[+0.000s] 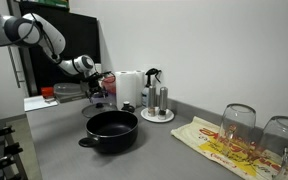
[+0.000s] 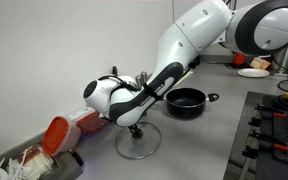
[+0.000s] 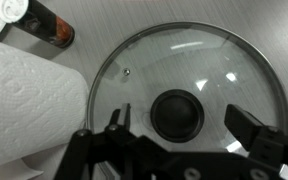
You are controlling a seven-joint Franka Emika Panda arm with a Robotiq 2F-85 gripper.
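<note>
A round glass lid [image 3: 219, 75] with a metal rim and a black knob [image 3: 177, 116] lies flat on the grey table. My gripper is open over it, one finger on each side of the knob as seen from the wrist. Whether the fingers are low enough to be beside the knob cannot be told. In exterior view 2 the lid [image 2: 154, 145] lies beneath my gripper. The black pot [image 1: 112, 128] stands apart from the lid, uncovered, its handle toward the front in exterior view 1.
White paper towels [image 3: 29, 105] and a dark-labelled bottle [image 3: 46, 22] stand close to the lid. A red container [image 2: 60, 132] and dish rack are near the wall. Glass jars [image 1: 238, 122] stand on a patterned cloth [image 1: 204, 140]. Bare table lies in front of the lid.
</note>
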